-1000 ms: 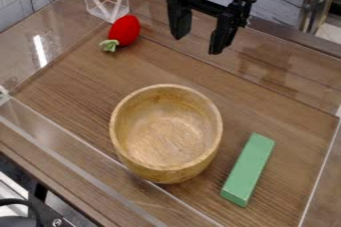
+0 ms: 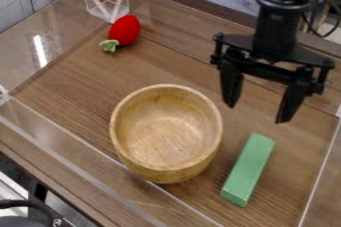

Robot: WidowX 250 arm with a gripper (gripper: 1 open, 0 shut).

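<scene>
My dark gripper hangs over the right side of the wooden table, open, its black fingers pointing down above the area just beyond a green bar. The bar lies lengthwise near the front right. A yellow bowl, empty, sits left of the bar, below and left of the gripper. A red object with a green tip lies at the back left.
A small clear plastic basket or holder stands at the back left corner. The middle back of the wooden table is clear.
My gripper has moved right and toward the front, from over the middle back to above the space beyond the green bar. The objects on the table stay where they were.
</scene>
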